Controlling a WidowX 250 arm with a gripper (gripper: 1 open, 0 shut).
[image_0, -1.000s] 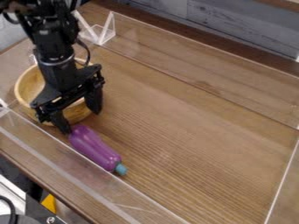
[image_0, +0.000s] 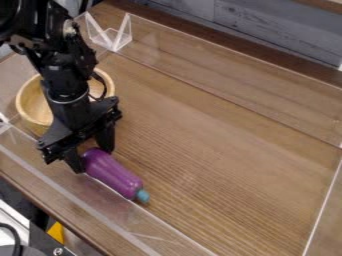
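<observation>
A purple object with a teal tip (image_0: 114, 174), resembling a toy eggplant or bottle, lies slanted on the wooden table near the front left. The black gripper (image_0: 83, 148) is lowered at its upper-left end, its fingers around or against that end; whether they grip it cannot be told. Behind the arm is a yellow-tan bowl (image_0: 32, 100), partly hidden.
The wooden table (image_0: 234, 130) is clear across the middle and right. A clear bracket (image_0: 110, 30) stands at the back left, and a grey wall (image_0: 254, 35) runs along the back. The table's left edge is close to the gripper.
The gripper has moved down and toward the front, from over the bowl's front edge to the purple object's upper end. The purple object lies about where it was.
</observation>
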